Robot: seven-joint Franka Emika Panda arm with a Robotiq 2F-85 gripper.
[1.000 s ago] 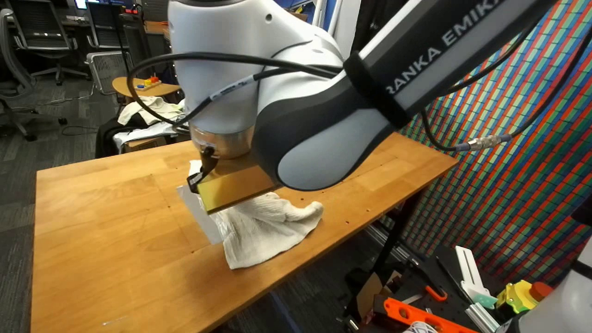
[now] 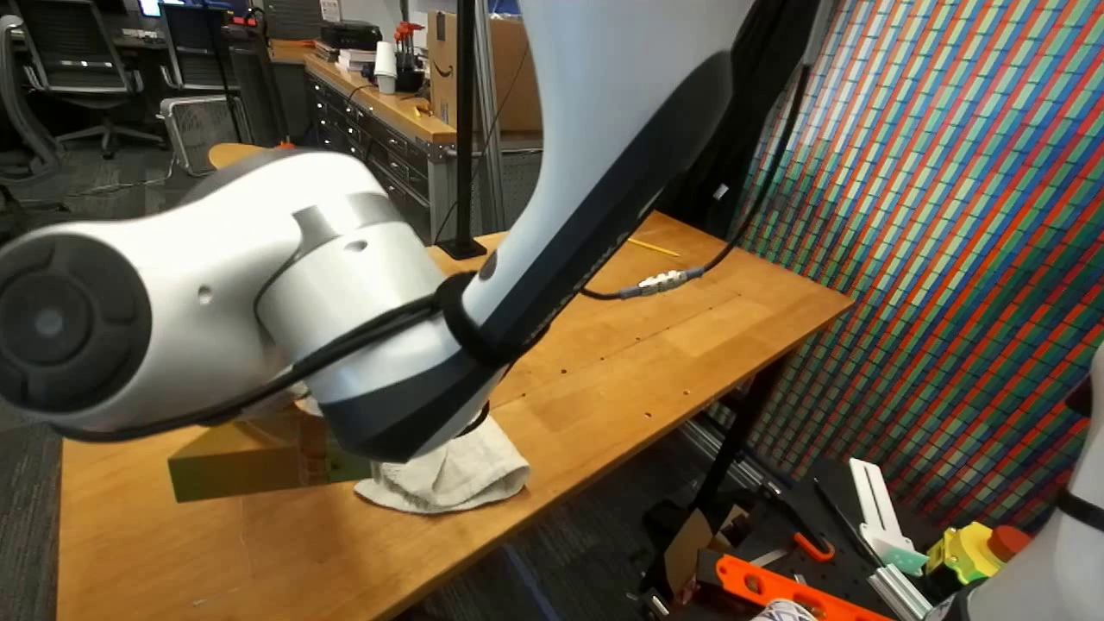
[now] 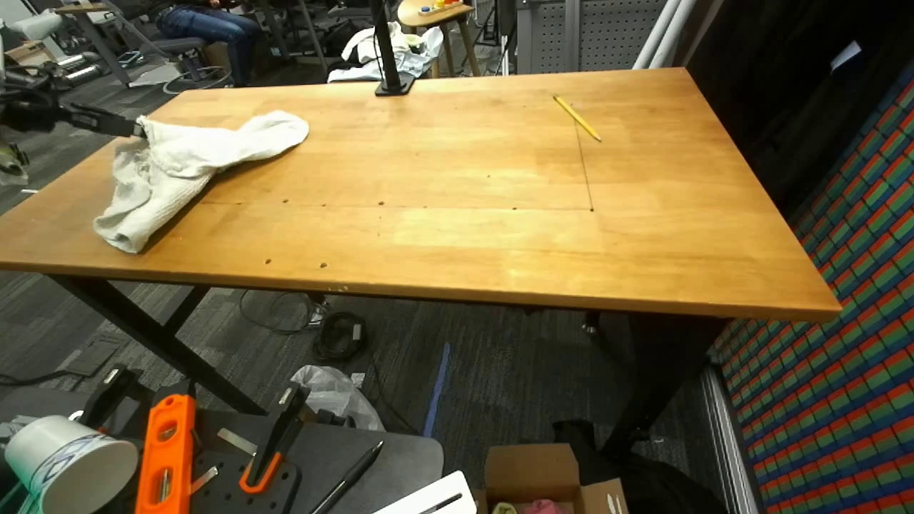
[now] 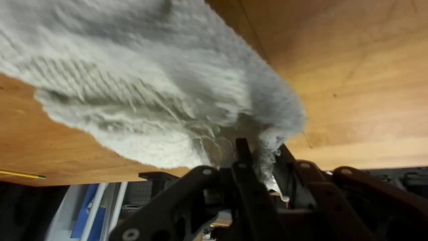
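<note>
A white knit cloth (image 3: 201, 158) lies crumpled at the table's left end in exterior view 2, one corner raised to my gripper (image 3: 138, 130). The same cloth (image 4: 132, 80) fills much of the wrist view. There, my gripper has dark fingertips (image 4: 243, 149) standing somewhat apart, with a fold of cloth between them. Whether they press on that fold cannot be told. In exterior view 1 the arm hides the fingers, and part of the cloth (image 2: 450, 476) shows below the wrist.
The wooden table (image 3: 445, 248) is mostly bare across its middle and right. A yellow pencil (image 3: 578, 118) lies near its far right. A black post (image 3: 390, 51) rises from the back edge. Tools, including an orange level (image 3: 166, 454), lie on a separate dark surface in front.
The arm has swung left and lower in exterior view 1, its wrist tilting over. The cloth has shifted left with it and lies differently folded.
</note>
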